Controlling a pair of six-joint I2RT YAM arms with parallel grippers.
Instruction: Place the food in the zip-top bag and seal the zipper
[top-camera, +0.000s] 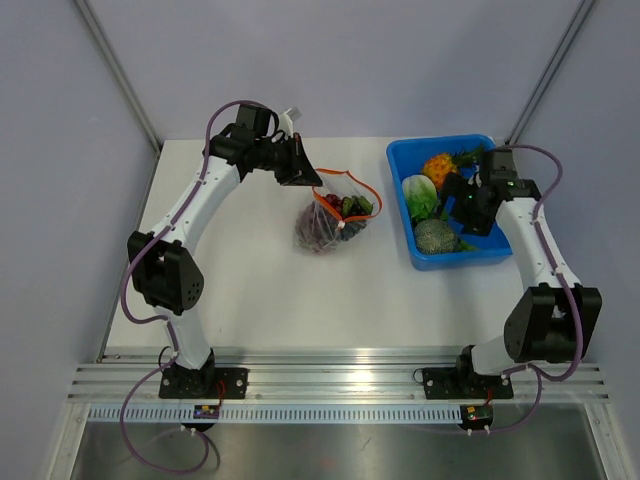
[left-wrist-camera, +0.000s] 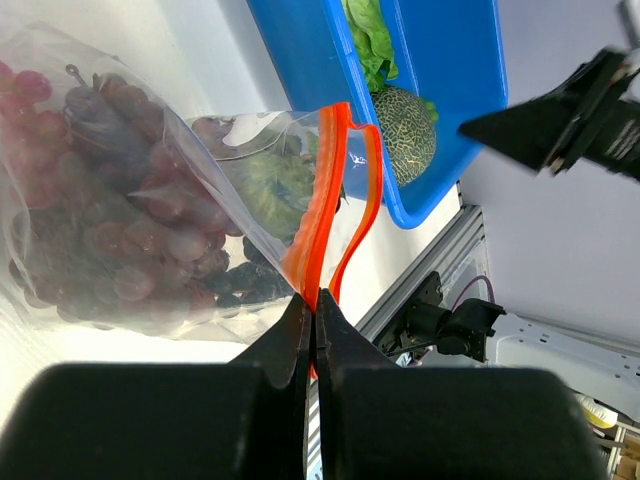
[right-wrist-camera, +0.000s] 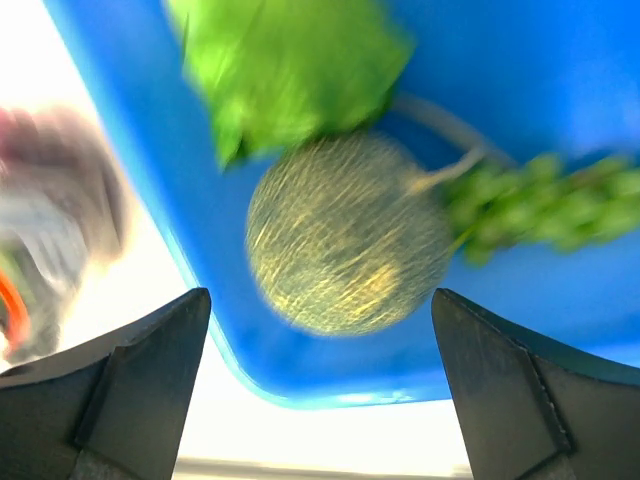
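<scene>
The clear zip bag (top-camera: 325, 225) with orange zipper holds red and dark grapes and some greens. My left gripper is shut on the bag's orange rim at its mouth, holding it up. My right gripper hangs open over the blue bin (top-camera: 402, 160), above the cantaloupe (right-wrist-camera: 345, 235). The bin also holds romaine lettuce (top-camera: 420, 195), a pineapple (top-camera: 440, 167) and green grapes (right-wrist-camera: 540, 205) beside the melon, blurred in the right wrist view.
The bin takes up the table's right part, just right of the bag. The white table (top-camera: 250, 300) is clear at left and front.
</scene>
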